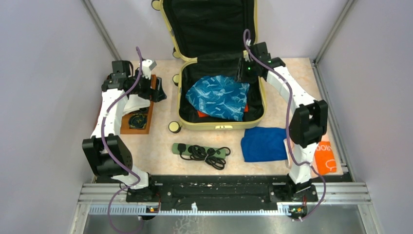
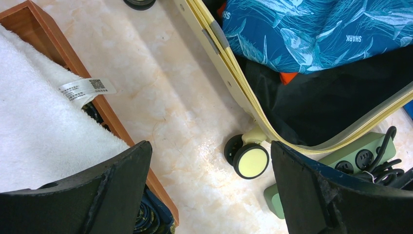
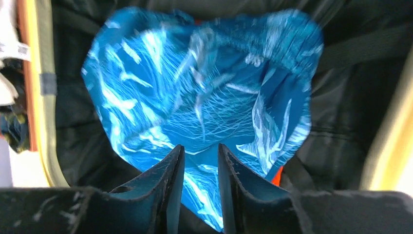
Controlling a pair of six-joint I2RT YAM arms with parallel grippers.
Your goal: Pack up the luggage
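The suitcase (image 1: 224, 126) lies open at the back middle. Inside it a blue patterned cloth (image 1: 216, 100) is spread over something orange (image 1: 202, 114), of which only edges show. My right gripper (image 1: 242, 73) is over the cloth's far right corner. In the right wrist view its fingers (image 3: 174, 180) stand a small gap apart, with blue cloth visible through the gap; I cannot tell whether any cloth is pinched. My left gripper is open and empty, above the floor between the suitcase and the brown box (image 2: 53, 36), which holds a white towel (image 2: 44, 107).
A green power strip (image 1: 178, 148) with a coiled black cable (image 1: 209, 157) lies in front of the suitcase. Right of it are a folded blue cloth (image 1: 263, 145) and an orange-and-white item (image 1: 325, 158). The raised lid (image 1: 209, 24) stands behind.
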